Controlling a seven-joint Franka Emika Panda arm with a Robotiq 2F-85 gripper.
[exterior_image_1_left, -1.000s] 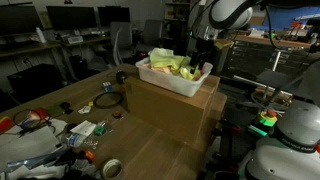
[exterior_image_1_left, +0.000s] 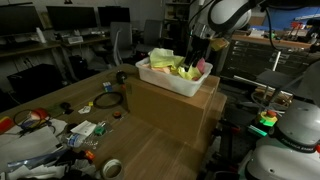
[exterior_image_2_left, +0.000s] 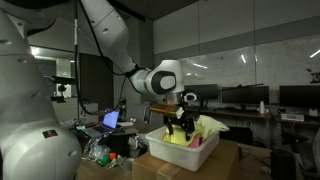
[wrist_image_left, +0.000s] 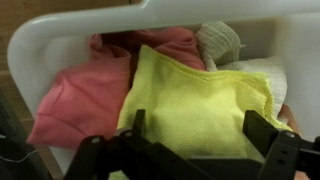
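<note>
A white bin (exterior_image_1_left: 180, 83) holds a heap of cloths. In the wrist view a yellow cloth (wrist_image_left: 195, 105) lies right below my gripper, whose dark fingers stand wide apart with the cloth showing between them. Whether the fingertips touch it, I cannot tell. A pink cloth (wrist_image_left: 85, 95) lies to the left, near the bin's corner. Behind the yellow one are a dark red cloth (wrist_image_left: 165, 42), a grey knit piece (wrist_image_left: 218, 43) and a whitish piece (wrist_image_left: 262, 72).
My arm reaches over the bin. The bin's white wall (wrist_image_left: 105, 20) edges the cloths. In exterior view 1, a black cable coil (exterior_image_1_left: 107, 100) and small items clutter the table at left; the brown tabletop (exterior_image_1_left: 150, 140) in front is mostly clear.
My arm has bent farther forward over the bin, and more pink shows at its right end. The bin itself stands in the same spot.
</note>
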